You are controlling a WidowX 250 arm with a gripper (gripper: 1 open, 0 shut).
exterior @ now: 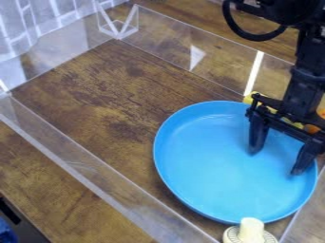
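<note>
My black gripper (279, 142) hangs at the right over a large blue round plate (216, 166), its fingers apart and low over the plate's back right part. Small yellow and orange objects show behind the fingers at the plate's rear edge, partly hidden by the gripper; whether anything is between the fingertips I cannot make out clearly.
A white cylindrical object (252, 231) stands at the front beside the plate. Clear low walls edge the wooden surface (95, 100), whose left and middle are free. A blue object sits at the lower left corner.
</note>
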